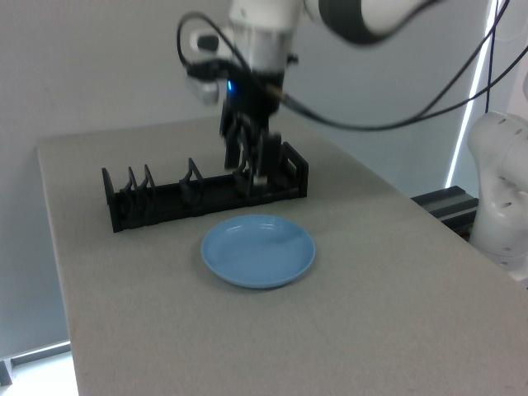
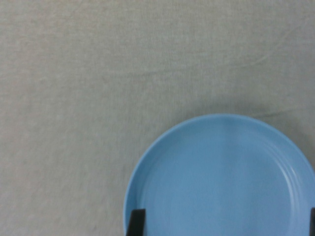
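Observation:
A light blue plate (image 1: pixel 257 250) lies flat on the grey table, in front of a black slotted rack (image 1: pixel 177 202). My gripper (image 1: pixel 252 161) hangs above and behind the plate, blurred, in front of the rack's right part. From the wrist view the plate (image 2: pixel 221 167) is beneath me, with a dark fingertip at each side along the bottom edge, wide apart. The gripper is open and empty.
The table (image 1: pixel 165 322) is clear in front and to the sides of the plate. A white robot part (image 1: pixel 499 181) stands beyond the table's right edge. Cables loop from the arm across the upper right.

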